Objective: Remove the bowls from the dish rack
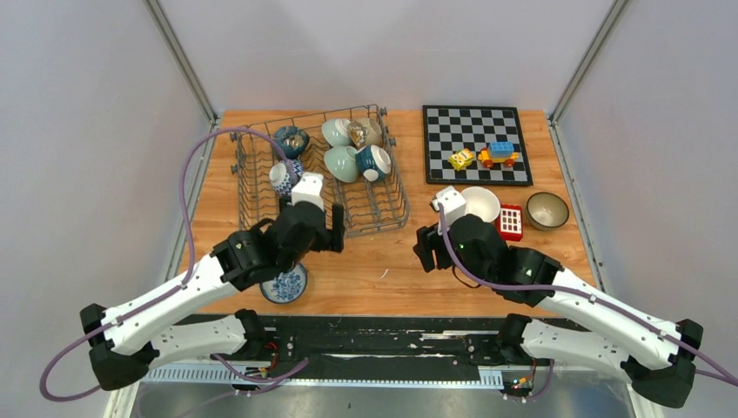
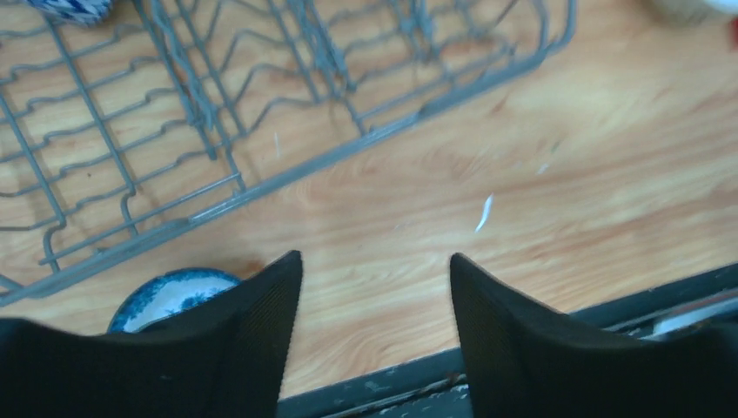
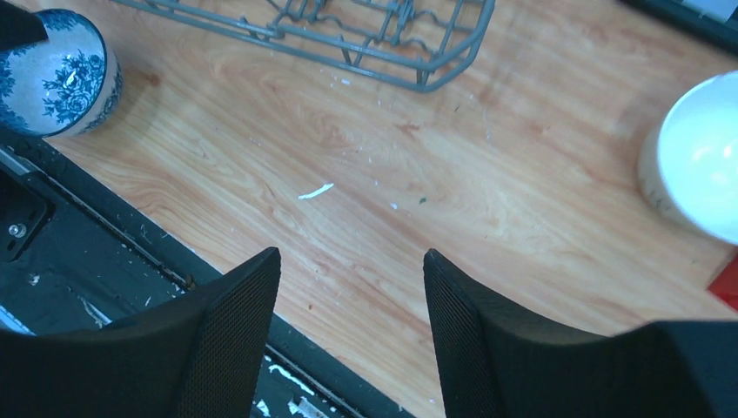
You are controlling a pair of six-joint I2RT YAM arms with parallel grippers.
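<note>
Inside the wire dish rack (image 1: 393,212) are several bowls, among them a dark teal one (image 1: 290,142), a blue-and-white patterned one (image 1: 280,178), pale green ones (image 1: 341,164) and a blue cup-like one (image 1: 374,163). A blue floral bowl (image 1: 285,284) rests upright on the table before the rack, partly covered by the left arm. My left gripper is above the table near the rack's front edge, its fingers parted around nothing. Over bare wood right of the middle, my right gripper is open and empty too.
A white bowl (image 1: 481,203), a red box (image 1: 510,223) and a grey-brown bowl (image 1: 547,211) stand on the right. Behind them lies a chessboard (image 1: 439,165) with toy vehicles. Clear wood separates the two grippers.
</note>
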